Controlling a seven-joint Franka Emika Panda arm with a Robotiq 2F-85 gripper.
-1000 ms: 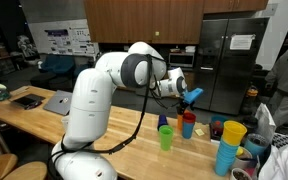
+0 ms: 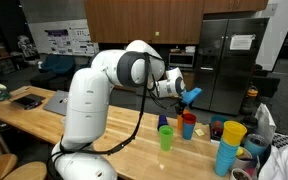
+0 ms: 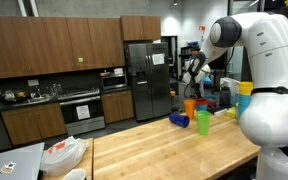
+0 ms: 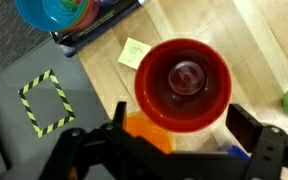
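A red cup (image 4: 183,106) stands open side up in the middle of the wrist view, its round base visible inside. An orange cup (image 4: 149,130) shows just below it, partly covered by my gripper. The two black fingers are spread wide on either side, open, with nothing gripped. From the side, my gripper (image 2: 188,103) hangs above the red cup (image 2: 189,118), which appears to sit on a blue one (image 2: 188,131). A green cup (image 2: 166,138) stands nearer the camera, and a dark blue cup (image 3: 179,120) lies on its side.
Yellow (image 2: 233,133) and blue (image 2: 225,158) cups are stacked at the right of the table, beside bowls and a white bag (image 2: 284,157). A yellow note (image 4: 134,53) lies by the red cup. The table's left part (image 2: 29,118) has free room.
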